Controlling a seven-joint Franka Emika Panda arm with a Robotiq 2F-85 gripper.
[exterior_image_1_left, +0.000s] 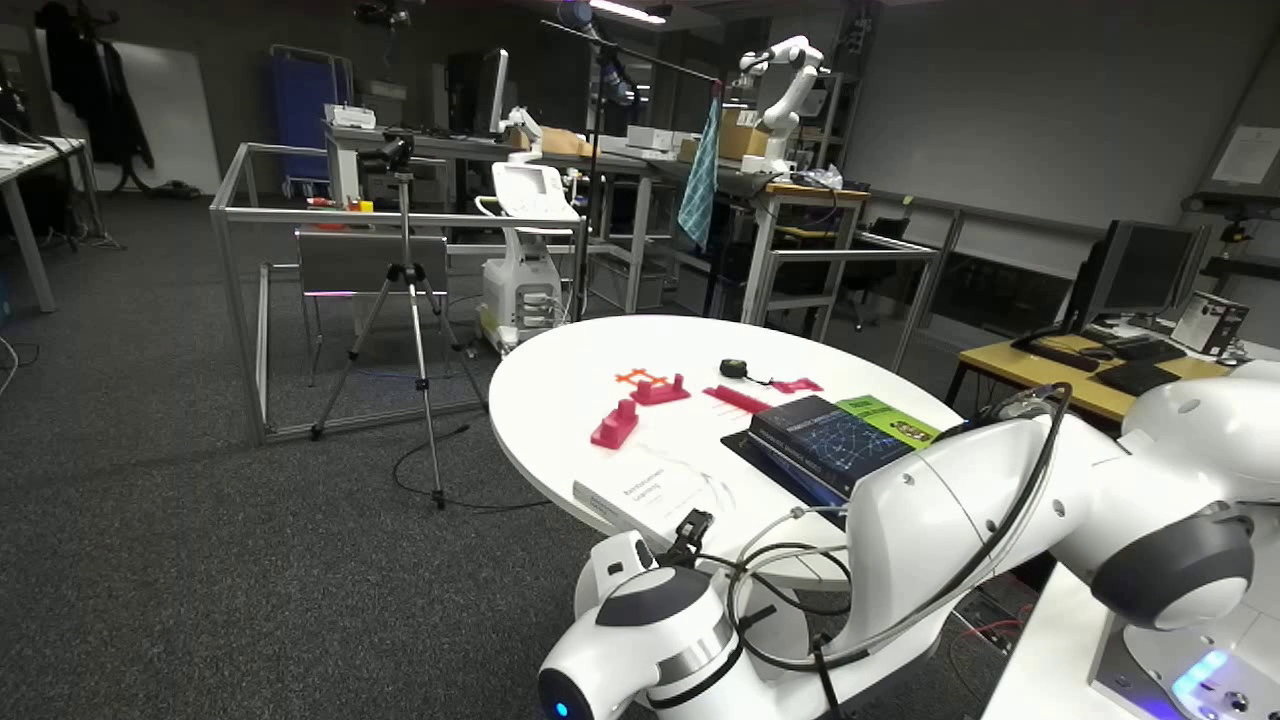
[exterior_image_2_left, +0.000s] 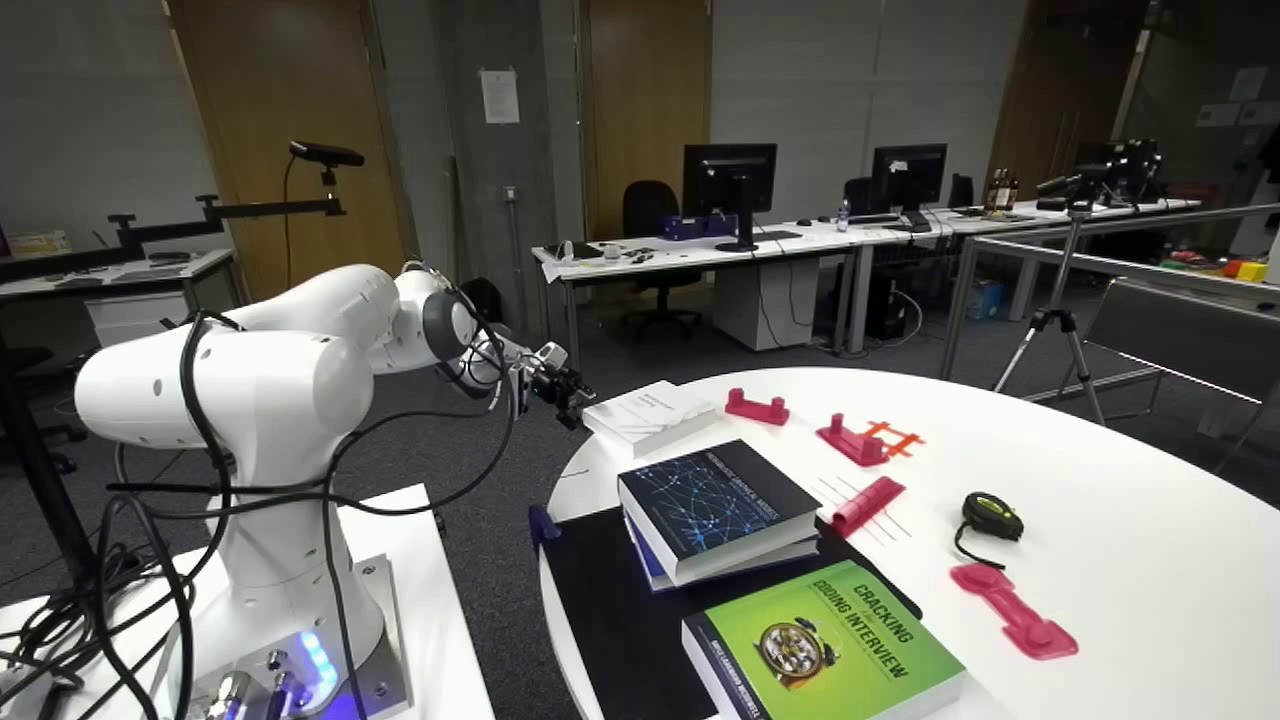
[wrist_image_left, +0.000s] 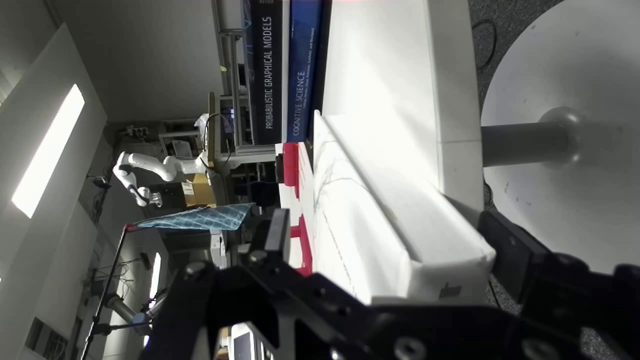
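A thick white book lies flat at the edge of the round white table; its near corner juts slightly past the rim. In the wrist view my gripper is open, turned sideways, one finger on the cover side and the other finger by the book's lower edge. The near end of the white book shows between them; I cannot tell whether either finger touches it. In exterior view 1 the gripper is at the book's near end, its fingertips partly hidden.
Dark and blue books are stacked on a black mat, with a green book nearby. Red plastic parts, an orange frame and a tape measure lie farther over. The table's far side is clear.
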